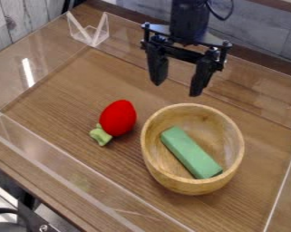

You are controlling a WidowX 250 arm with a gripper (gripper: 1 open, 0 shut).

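Observation:
My gripper [181, 63] hangs at the top centre of the camera view, black, with two dark fingers spread apart and nothing visible between them. Below it sits a tan bowl [224, 137] with a green block [190, 152] inside. To the bowl's left lies a red oval object [119, 118] with a small light-green piece [102, 136] at its lower left end, perhaps its top.
The wooden table [57, 91] is mostly bare on the left and behind the bowl. Some pale clear object lies at the upper left edge, and a dark cable shows at the lower left corner.

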